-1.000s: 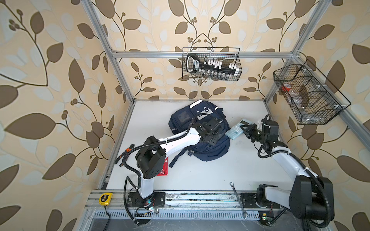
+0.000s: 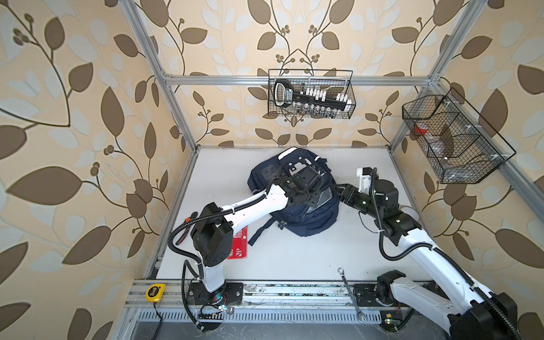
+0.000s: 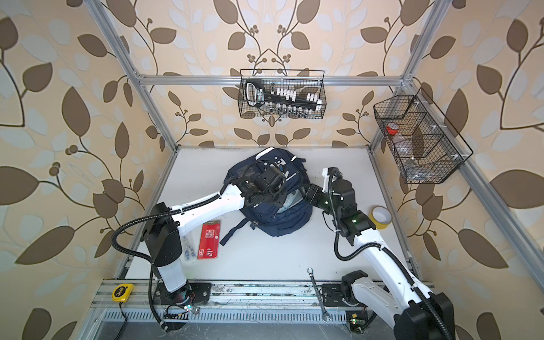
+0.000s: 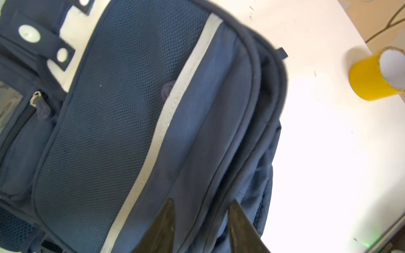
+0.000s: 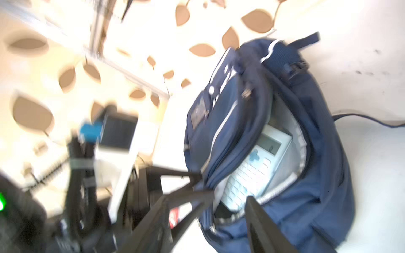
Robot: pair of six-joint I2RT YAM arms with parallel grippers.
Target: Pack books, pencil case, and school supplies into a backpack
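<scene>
The dark blue backpack (image 2: 308,221) lies on the table, its main opening facing the right side. Inside that opening rests a light blue calculator (image 5: 249,175), screen toward the top, clearly seen in the right wrist view. My left gripper is at the edge of the backpack's flap (image 4: 139,105); its fingers stand apart with the flap's piped rim running between them. To the right of the opening, my right gripper is open, with nothing between its fingers. The right arm is clear of the calculator.
A red flat package (image 3: 209,239) lies left of the backpack, a tape roll (image 3: 380,216) to the right. A wrench (image 2: 351,294) sits at the front edge. Wire baskets (image 2: 311,96) hang at the back and right. The front middle table is bare.
The right gripper has moved the calculator from right of the backpack into its opening and no longer holds it. The calculator now sits inside. The left arm shifted only slightly.
</scene>
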